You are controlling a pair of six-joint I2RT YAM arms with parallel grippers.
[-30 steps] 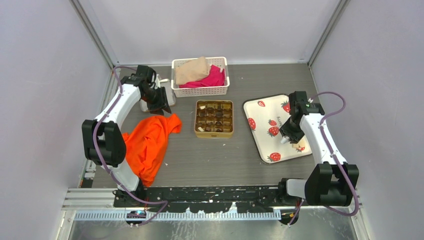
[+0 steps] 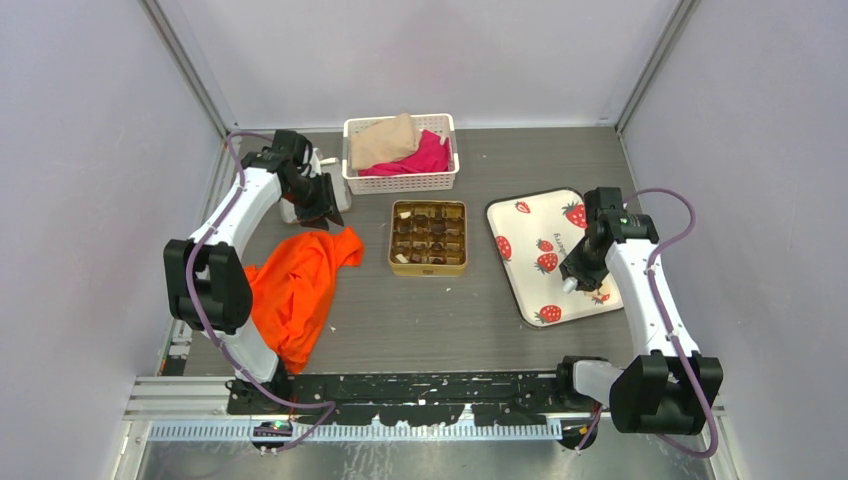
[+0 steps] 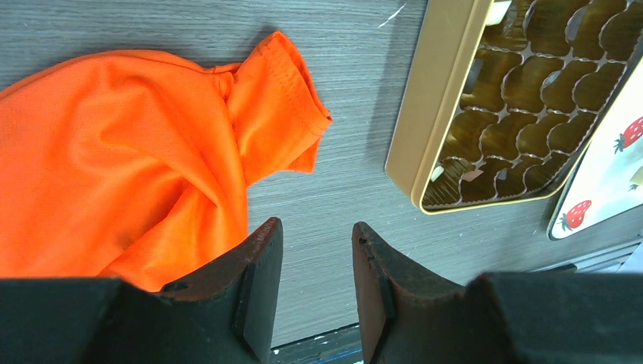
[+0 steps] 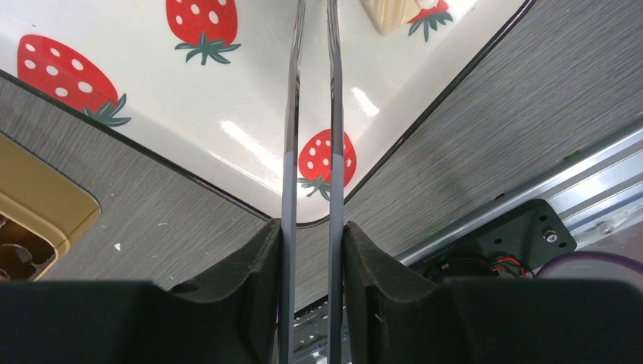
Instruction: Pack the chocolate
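Over the strawberry-patterned tray point(image 2: 520, 220), my right gripper is shut on metal tongs point(image 4: 336, 250), whose two long arms run parallel with a narrow gap and whose tips pass out of the right wrist view. Pale chocolate pieces point(image 4: 385, 14) lie on the tray, to the right of the tongs. The gold box point(image 2: 428, 270) stands mid-table, its dark divided insert mostly empty, with a few small pieces such as a white one point(image 3: 437, 173) in the compartments. Left of the box, my left gripper hangs open with nothing between its fingers.
An orange cloth point(image 2: 300, 290) lies at the left, in front of the left gripper. At the back stands a white basket point(image 2: 400, 184) holding beige and pink cloths. Bare table separates the box from the tray.
The right arm has shifted slightly, its elbow toward the front and right, while its gripper stays over the tray. The left arm and the box look unmoved.
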